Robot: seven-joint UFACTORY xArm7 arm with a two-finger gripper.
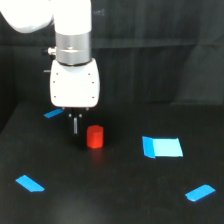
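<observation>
A small red block (95,136) stands on the dark table, just left of the middle of the view. My gripper (74,124) points downward just to the left of the block, with a gap between them in the picture. Its slim fingers hang below the white hand, and nothing shows held at their tips. They are too small and dark to tell whether they stand open or shut. How far the fingertips are above the table is not clear.
A light-blue square (167,147) with a blue strip along its left side lies right of the block. Blue tape pieces mark the table at front left (30,184), front right (200,193) and behind the gripper (54,113). The front middle is clear.
</observation>
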